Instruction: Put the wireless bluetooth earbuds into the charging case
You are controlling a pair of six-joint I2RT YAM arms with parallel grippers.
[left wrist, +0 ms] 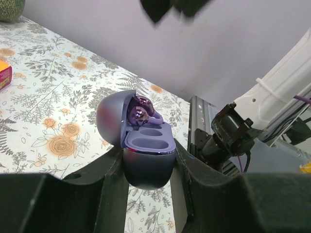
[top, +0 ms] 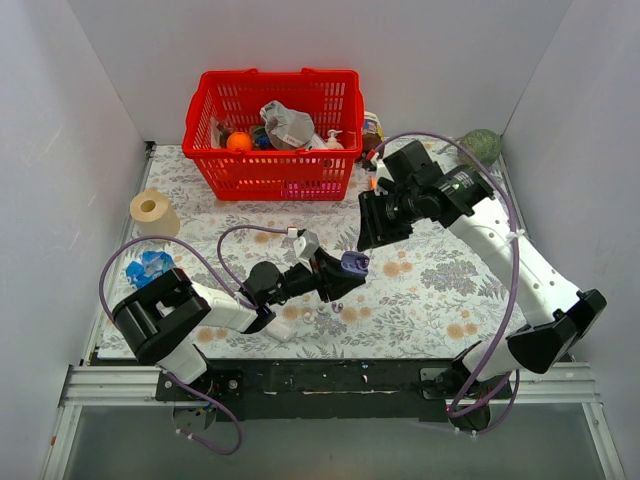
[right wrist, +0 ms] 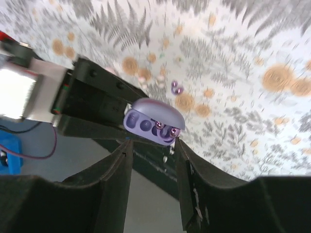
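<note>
The open lavender charging case [top: 354, 263] is held at the table's middle by my left gripper [top: 336, 278], which is shut on it. In the left wrist view the case [left wrist: 148, 160] shows purple earbuds [left wrist: 138, 114] in its upper part; in the right wrist view two shiny buds sit among its round wells. My right gripper [top: 376, 222] is above and to the right of the case, its fingers apart, with nothing visible between them in the right wrist view. Small purple pieces [top: 338, 307] lie on the cloth below the case.
A red basket [top: 270, 180] of items stands at the back, a paper roll [top: 155, 212] and blue plastic [top: 150, 268] at the left, a green round object [top: 480, 147] at the back right. The patterned cloth right of centre is mostly clear.
</note>
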